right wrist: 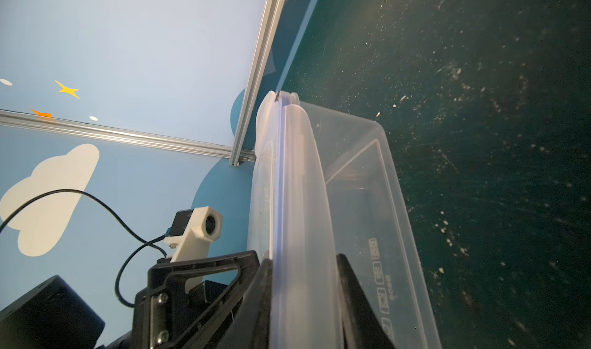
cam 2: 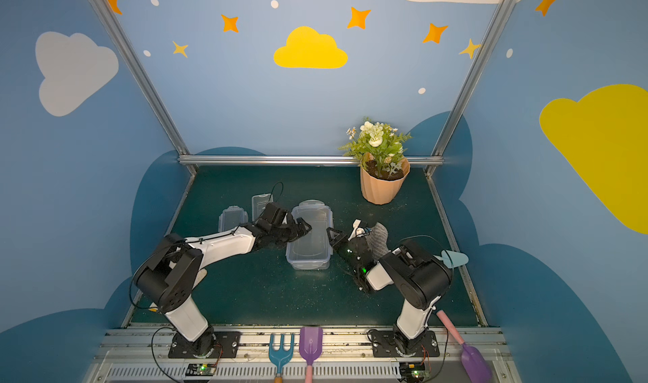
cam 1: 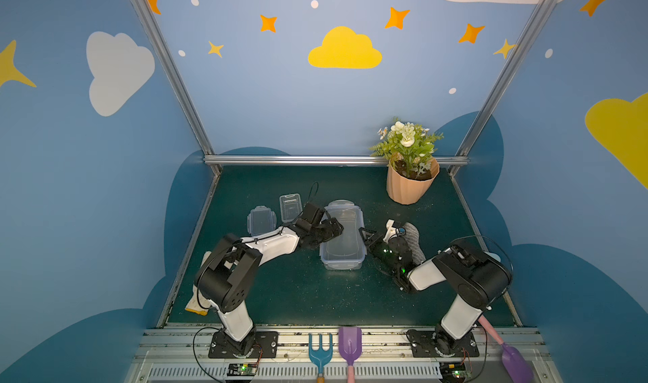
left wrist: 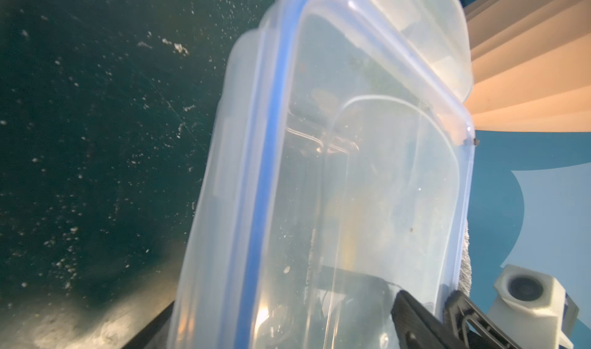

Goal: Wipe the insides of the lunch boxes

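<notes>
A large clear lunch box with a blue-edged lid [cam 1: 342, 251] sits in the middle of the mat. My left gripper [cam 1: 334, 229] is open at its left side, low over it. My right gripper [cam 1: 366, 235] is at its right edge; in the right wrist view its fingers straddle the lid's rim [right wrist: 301, 226], and whether they grip it is unclear. Two smaller clear containers [cam 1: 261, 222] [cam 1: 290, 207] lie to the back left. A grey cloth [cam 1: 413, 239] lies right of the box, partly behind my right arm.
A potted plant [cam 1: 409, 187] stands at the back right. A glove-like item [cam 1: 197, 305] lies at the left front. Garden tools [cam 1: 349, 342] lie along the front rail. The mat's front middle is clear.
</notes>
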